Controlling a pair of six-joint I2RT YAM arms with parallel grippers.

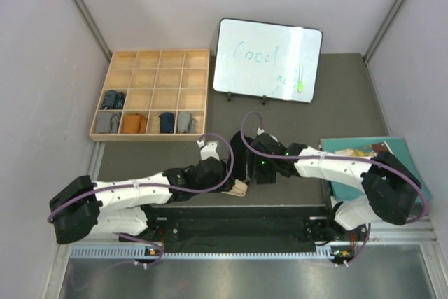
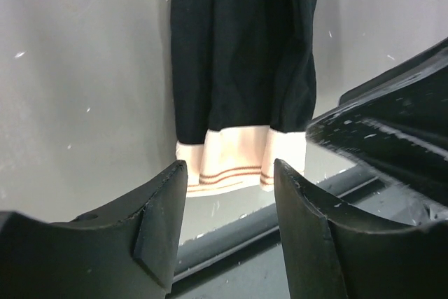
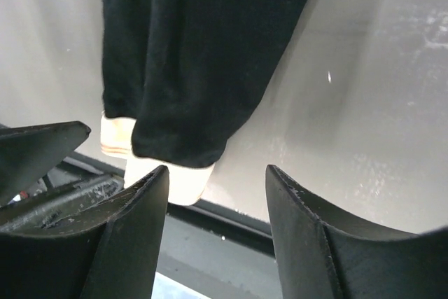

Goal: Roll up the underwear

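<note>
Black underwear [image 1: 240,155] lies as a long folded strip on the dark table, its pale waistband [image 1: 238,188] toward the table's front edge. In the left wrist view the black cloth [image 2: 241,54] runs up from the beige band [image 2: 234,150]. My left gripper stands open at the band end, with the band between and beyond its fingertips. On the right side, my right gripper is open too, its left fingertip by the pale band [image 3: 183,181] and the right one over bare table. Neither finger has closed on cloth.
A wooden divided box [image 1: 150,96] with several rolled garments stands at the back left. A whiteboard [image 1: 269,59] lies at the back, and a teal box [image 1: 343,192] is at the right. Both grippers are close to each other.
</note>
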